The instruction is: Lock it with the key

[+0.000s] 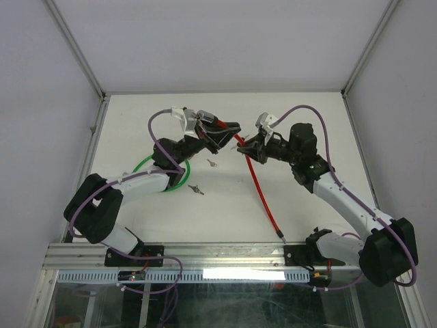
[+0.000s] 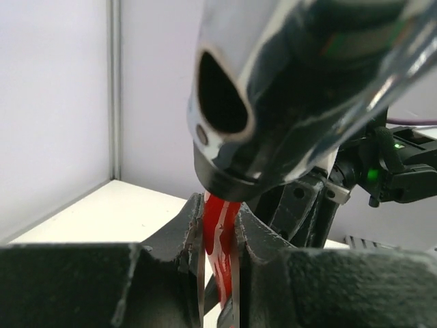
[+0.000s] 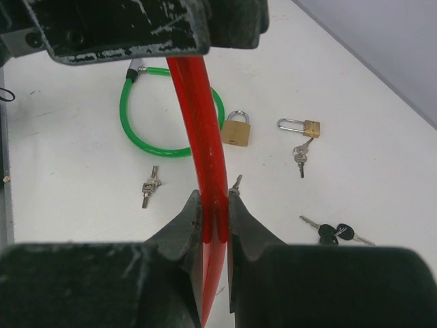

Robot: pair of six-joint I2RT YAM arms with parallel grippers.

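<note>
A red cable [image 1: 260,191] runs from my grippers down to the table's front edge. My left gripper is shut on its upper part, just under a silver-and-black lock head [image 2: 273,82]. That head fills the upper part of the left wrist view and has a dark oval recess. Lower along the same cable, my right gripper is shut on the red sheath. Both grippers are close together above the middle of the table in the top view. No key shows in either gripper, and the cable's joint with the head is partly hidden.
Behind the cable lie a green cable lock [image 3: 158,148], a brass padlock [image 3: 235,132] and another padlock with a long shackle [image 3: 312,129]. Loose keys [image 3: 149,185] and black-headed keys [image 3: 334,232] are scattered nearby. The table's right side [image 1: 328,116] is clear.
</note>
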